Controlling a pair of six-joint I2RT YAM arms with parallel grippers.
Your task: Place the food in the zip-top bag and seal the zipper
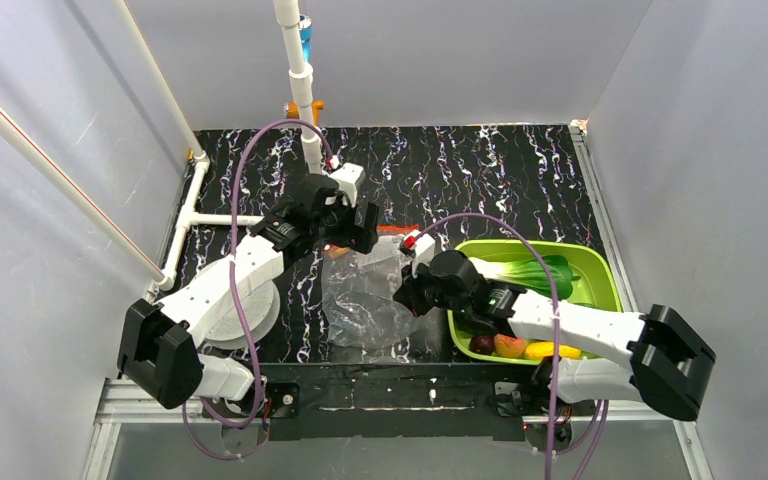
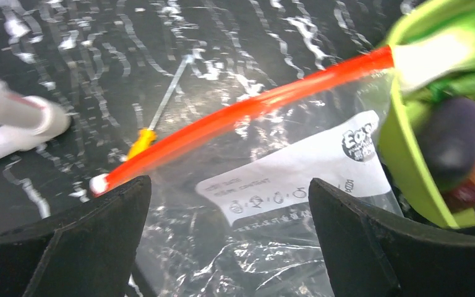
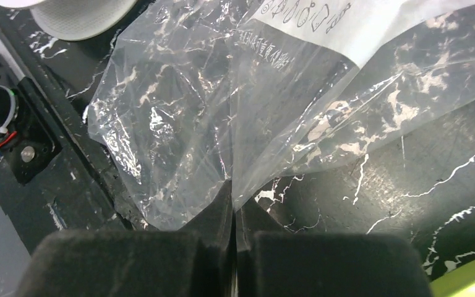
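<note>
The clear zip top bag (image 1: 365, 300) hangs over the middle of the table, its red zipper strip (image 2: 247, 111) along the far side and a white printed label (image 2: 284, 173) below that. My right gripper is shut on the bag's side edge, the film gathering to a point between its fingers. Over the bag's left part, my left gripper stands open; the bag, the table, the screwdriver, a white pipe and the green basket of food show past its fingers (image 2: 93, 235). The food lies in the green basket (image 1: 600, 265) at right: leafy greens (image 1: 540, 275), an eggplant (image 2: 448, 139), a peach (image 1: 509, 345) and other pieces.
A yellow-handled screwdriver (image 2: 142, 143) lies on the table beyond the red strip. White plates (image 1: 250, 318) are stacked at front left, partly under my left arm. A white upright pipe (image 1: 301, 85) rises at the back. The back right tabletop is clear.
</note>
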